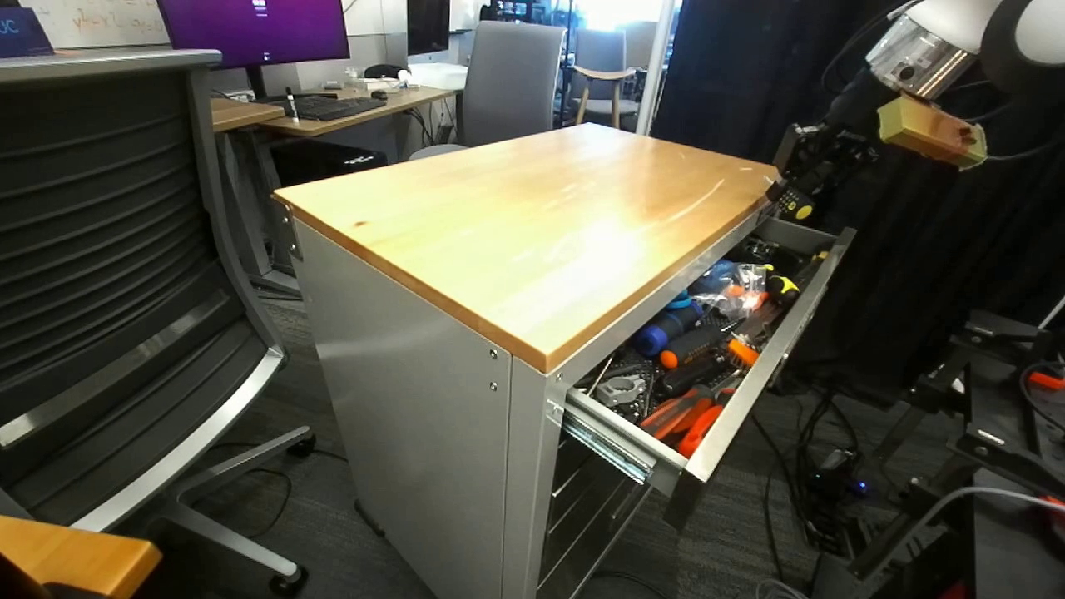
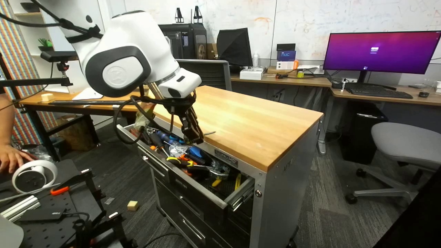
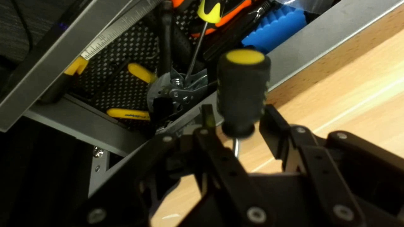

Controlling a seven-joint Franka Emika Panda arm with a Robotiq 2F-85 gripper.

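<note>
A screwdriver with a black, yellow-capped handle shows in the wrist view, its handle between my gripper's fingertips. My gripper stands part way apart around it; whether both fingers press on the handle cannot be made out. In exterior view 2 the thin shaft sticks out from the gripper over the wooden top. The yellow handle end points out over the drawer in exterior view 1. Below it, the open drawer is full of tools.
Pliers, a screwdriver with a yellow and black handle and a blue item crowd the drawer. The drawer's front wall and the cabinet top's edge lie close to the gripper. Most of the wooden top is clear.
</note>
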